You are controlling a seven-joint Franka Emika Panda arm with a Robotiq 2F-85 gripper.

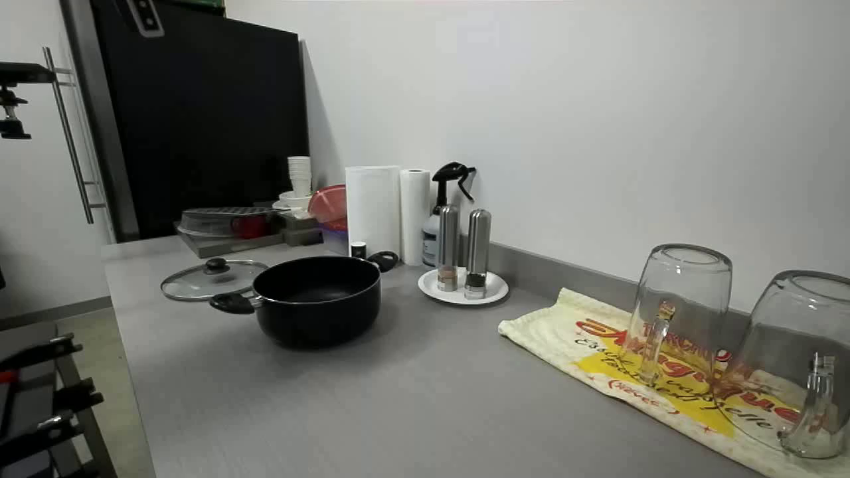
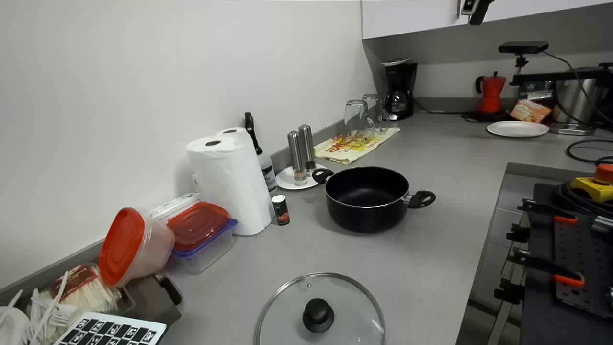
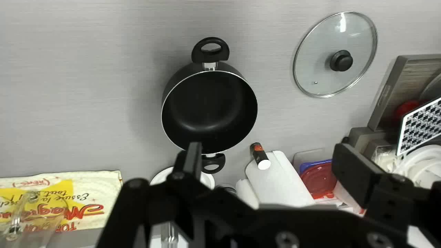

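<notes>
My gripper is open high above the counter, its two dark fingers wide apart with nothing between them. Under it stands a black two-handled pot, uncovered and empty inside. The glass lid with a black knob lies flat on the counter, apart from the pot. In exterior view 2 the pot is mid-counter and the lid is at the front edge of the picture. Exterior view 1 has the lid behind the pot.
Two steel grinders stand on a white plate by the wall. Upturned glass jugs rest on a printed cloth. Paper rolls, a small spice jar and plastic tubs line the wall. The near counter is clear.
</notes>
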